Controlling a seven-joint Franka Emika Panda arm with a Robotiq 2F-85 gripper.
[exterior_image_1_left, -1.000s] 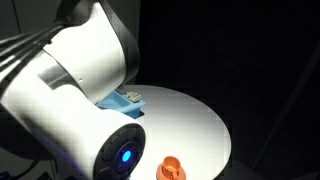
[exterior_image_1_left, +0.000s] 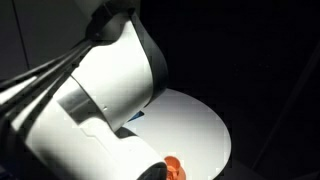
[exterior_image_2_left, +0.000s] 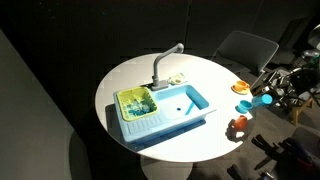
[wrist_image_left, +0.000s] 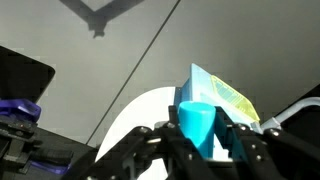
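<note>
A light-blue cup (wrist_image_left: 197, 122) sits between the dark fingers of my gripper, which is shut on it. Exterior view 2 shows this cup (exterior_image_2_left: 262, 100) held just off the table's right edge. A second small blue piece (exterior_image_2_left: 243, 106) rests on the tabletop beside it. One orange item (exterior_image_2_left: 240, 124) lies near the front right edge, and another orange piece (exterior_image_2_left: 240, 87) is farther back. In exterior view 1 the arm hides the gripper and the held cup; part of an orange cup (exterior_image_1_left: 174, 168) shows at the bottom.
On the round white table (exterior_image_2_left: 190, 145) stands a blue sink basin (exterior_image_2_left: 185, 104) with a yellow-green rack (exterior_image_2_left: 135, 103) at its left. A grey faucet (exterior_image_2_left: 160, 70) rises behind it. A grey chair (exterior_image_2_left: 247, 52) stands behind the table. Bare tabletop shows in front of the basin.
The arm has swung right and lower in exterior view 1. It now covers most of the blue basin and part of the orange cup, and the blue-lit joint end has turned out of sight.
</note>
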